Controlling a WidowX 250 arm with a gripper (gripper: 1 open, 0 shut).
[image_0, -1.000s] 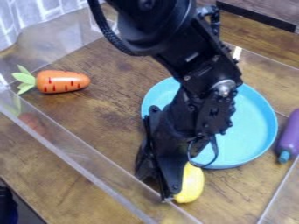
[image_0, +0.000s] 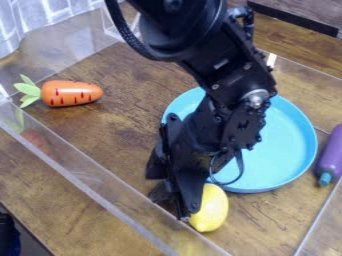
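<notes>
My black gripper (image_0: 187, 200) is low at the front middle, its fingers down at the left side of a yellow lemon-like object (image_0: 211, 208) that sits by the clear tray wall. The gripper hides part of that object, and I cannot tell whether its fingers are open or closed on it. A light blue plate (image_0: 278, 150) lies behind the gripper, partly hidden by it.
An orange toy carrot (image_0: 70, 93) lies at the back left. A purple eggplant-like object (image_0: 331, 155) lies at the right edge. Clear tray walls (image_0: 100, 190) border the wooden floor, which is mostly bare on the left.
The gripper has shifted slightly left over the last second, uncovering more of the yellow object. The plate, carrot and purple object have stayed put.
</notes>
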